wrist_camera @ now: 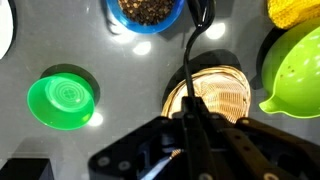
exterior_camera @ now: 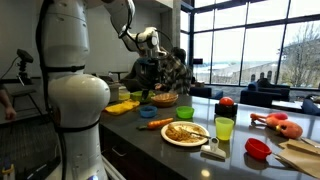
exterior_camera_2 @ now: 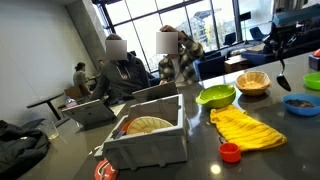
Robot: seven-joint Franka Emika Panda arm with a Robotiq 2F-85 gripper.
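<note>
My gripper is shut on the handle of a dark spoon (wrist_camera: pixel 188 68), which reaches away from the fingers. In exterior view 2 this spoon (exterior_camera_2: pixel 282 77) hangs from the gripper above the table. A blue bowl (exterior_camera_2: pixel 300 105) with brown grains inside stands below and to the right of it there; in the wrist view the spoon's head lies to the right of the blue bowl (wrist_camera: pixel 177 16). Beneath the fingers in the wrist view sits a woven basket (wrist_camera: pixel 228 92). The fingertips themselves are dark and partly blend with the handle.
Around the basket stand a green cup (wrist_camera: pixel 62 100) and a green bowl with a handle (wrist_camera: pixel 295 72). A yellow cloth (exterior_camera_2: pixel 245 129) and red cup (exterior_camera_2: pixel 230 152) lie nearby. Closer to the arm's base are a plate of food (exterior_camera: pixel 183 134) and a carrot (exterior_camera: pixel 155 124).
</note>
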